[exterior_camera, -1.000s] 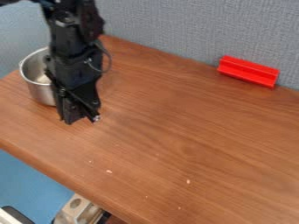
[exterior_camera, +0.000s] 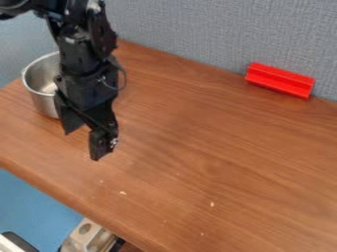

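Observation:
The black gripper hangs over the left part of the wooden table, open, its fingers just in front of a silver metal pot. The pot stands at the table's left edge, partly hidden behind the arm, with something light-coloured inside it that I cannot make out.
A red block lies at the back right against the grey fabric wall. The middle and front right of the table are clear apart from small light specks. The table's near left edge drops to a blue surface.
The gripper has come down and slightly forward over the last second, its fingertips now lower in the view. The pot and red block have not moved.

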